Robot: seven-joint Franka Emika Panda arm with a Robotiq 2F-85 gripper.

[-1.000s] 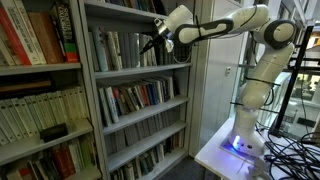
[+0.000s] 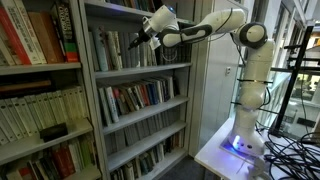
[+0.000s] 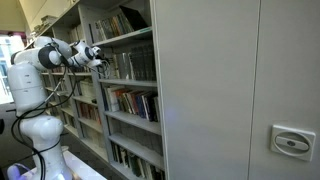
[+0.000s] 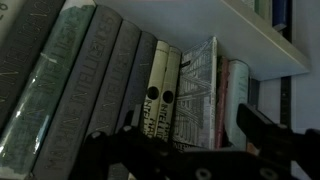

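Observation:
My gripper (image 2: pixel 137 42) hangs at the end of the outstretched arm, high in front of the bookcase. In the wrist view its dark fingers stand wide apart along the bottom edge, so the gripper is open, with no book seen gripped. Beyond it a row of books fills a shelf: grey volumes (image 4: pixel 85 90), a green-spined book (image 4: pixel 45 85), two slim cream books (image 4: pixel 163 85), a patterned grey book (image 4: pixel 195 95) and a pale rounded spine (image 4: pixel 236 100). The lower ends of several books are hidden behind the gripper.
A shelf board (image 4: pixel 240 35) crosses above the books, with an upright post at the right. More book-filled shelves (image 2: pixel 140 115) lie below. A plain white panel (image 3: pixel 210 90) stands beside the bookcase. The white table (image 2: pixel 222 158) by the arm's base looks mostly bare.
The arm's end has shifted left along the upper shelves in exterior view 1. The books there look unmoved.

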